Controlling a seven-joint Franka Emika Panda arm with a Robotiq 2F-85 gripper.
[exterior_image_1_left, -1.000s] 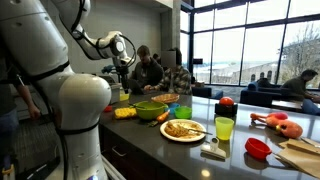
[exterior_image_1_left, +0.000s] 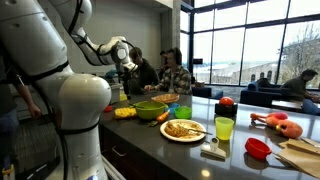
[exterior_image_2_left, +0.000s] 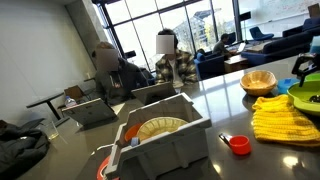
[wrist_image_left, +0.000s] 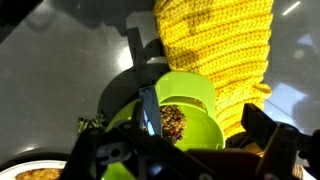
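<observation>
My gripper stands open in the wrist view, with one dark finger (wrist_image_left: 150, 108) over a lime-green bowl (wrist_image_left: 207, 130) and the other out to the right. Brown, grainy food (wrist_image_left: 172, 122) shows inside the bowl, seen between the fingers; no grip on anything is visible. A yellow knitted cloth (wrist_image_left: 215, 45) lies beside the bowl. From exterior view 1, the gripper (exterior_image_1_left: 128, 72) hangs well above the table's far left part, up and left of the green bowl (exterior_image_1_left: 150, 108). How deep the bowl is cannot be judged.
A plate of food (exterior_image_1_left: 184, 131), a yellow-green cup (exterior_image_1_left: 224, 128) and a red bowl (exterior_image_1_left: 258, 149) occupy the nearer table. A grey bin (exterior_image_2_left: 165, 150) holds a tan bowl (exterior_image_2_left: 160, 128); a red cup (exterior_image_2_left: 240, 145) stands beside it. Two people are behind the table.
In exterior view 1 the gripper end of the arm has shifted slightly right and tilted. The table objects look unmoved.
</observation>
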